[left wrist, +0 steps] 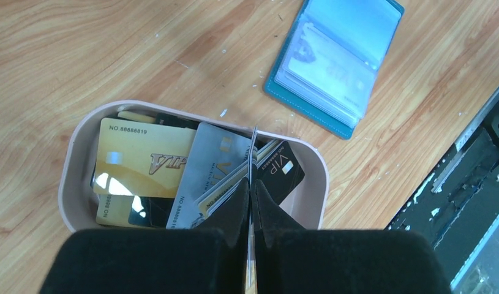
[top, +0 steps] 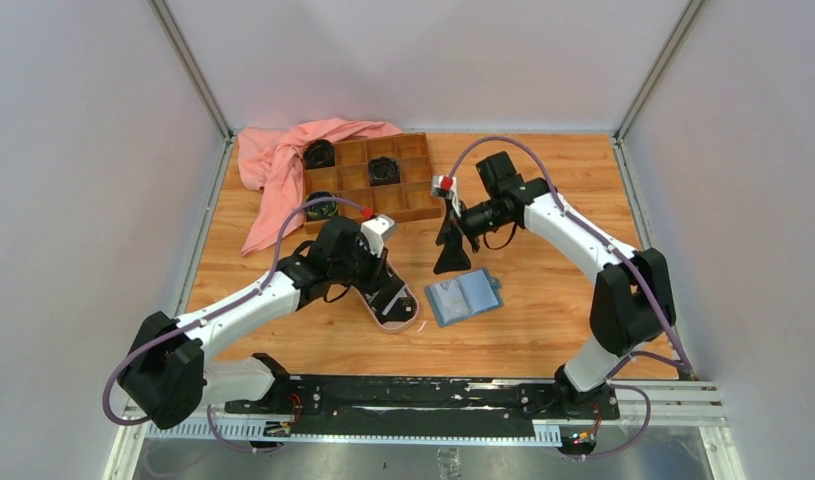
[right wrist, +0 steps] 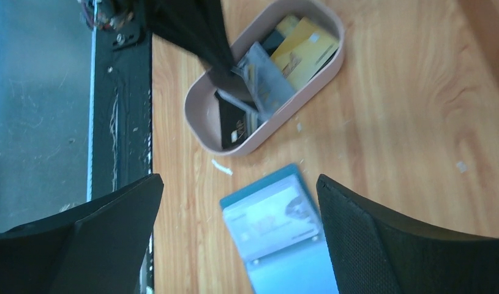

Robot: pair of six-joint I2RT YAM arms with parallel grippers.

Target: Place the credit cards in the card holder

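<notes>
A pale pink oval bin (left wrist: pixel 69 153) holds several cards, among them a gold VIP card (left wrist: pixel 142 158), a silver card (left wrist: pixel 204 165) and a black card (left wrist: pixel 282 171). Over the bin, my left gripper is shut on a thin card (left wrist: pixel 253 144), seen edge-on between the fingers; its face is hidden. The blue card holder (left wrist: pixel 302 110) lies spread out with its clear sleeves (right wrist: pixel 271 214) showing. My right gripper is open and empty, above the table near the holder's far side in the top view.
A wooden compartment tray (top: pixel 420 170) with black coils (top: pixel 384 170) stands at the back, beside a pink cloth (top: pixel 273 180). A small white strip (right wrist: pixel 221 167) lies between bin and holder. Table space to the right is clear.
</notes>
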